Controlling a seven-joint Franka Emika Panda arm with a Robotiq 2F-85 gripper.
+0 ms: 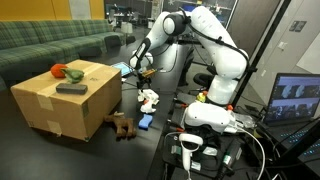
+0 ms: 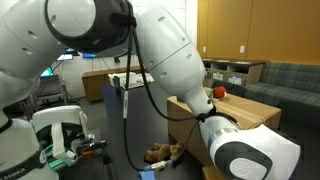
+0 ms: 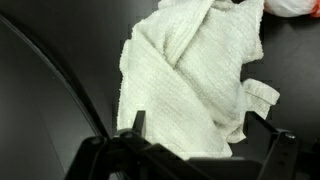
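Observation:
A crumpled white cloth (image 3: pixel 185 75) lies on the dark surface and fills the middle of the wrist view. My gripper is open over the near part of this cloth, one finger to each side and nothing held between them. In exterior view 1 the gripper (image 1: pixel 142 84) points down close by the white cloth (image 1: pixel 148 102). Whether the fingertips touch the fabric I cannot tell. The arm hides both the gripper and the cloth in exterior view 2.
A large cardboard box (image 1: pixel 70 105) with several items on top stands left of the arm. Between it and my base lie a brown object (image 1: pixel 123 128) and a blue block (image 1: pixel 146 121). A white-and-red item (image 3: pixel 290 6) edges into the wrist view's top right.

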